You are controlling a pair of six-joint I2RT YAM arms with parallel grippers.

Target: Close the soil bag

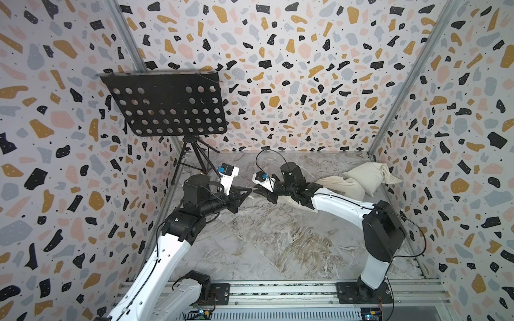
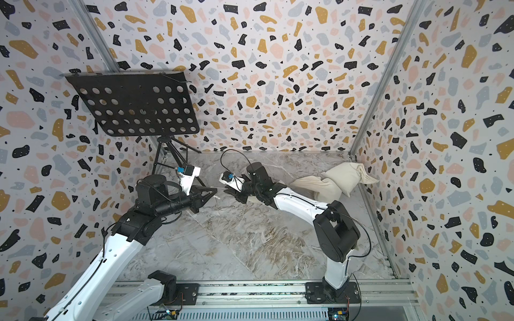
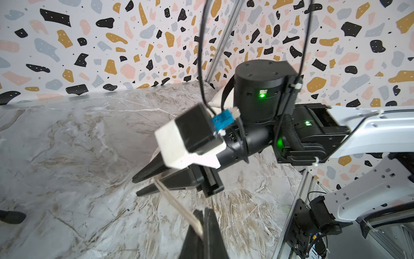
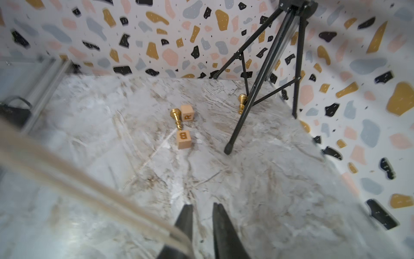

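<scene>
A cream cloth bag (image 1: pixel 342 185) lies on its side at the right, its neck running left behind my right arm. From my left gripper, a pale drawstring cord (image 3: pixel 181 211) stretches up to the right gripper's fingers; the left fingers are shut on it. My right gripper faces the left one across a small gap, its two fingers apart. In the right wrist view the blurred cord (image 4: pixel 99 194) slants down to the left finger, and I cannot tell whether it passes between the fingers. The bag's mouth is hidden.
A second cream bulge or bag (image 1: pixel 369 176) rests against the right wall. A black stand (image 1: pixel 166 104) is at the back left. Small wooden blocks (image 4: pixel 184 139) and gold pieces (image 4: pixel 176 115) lie near its legs. The front floor is clear.
</scene>
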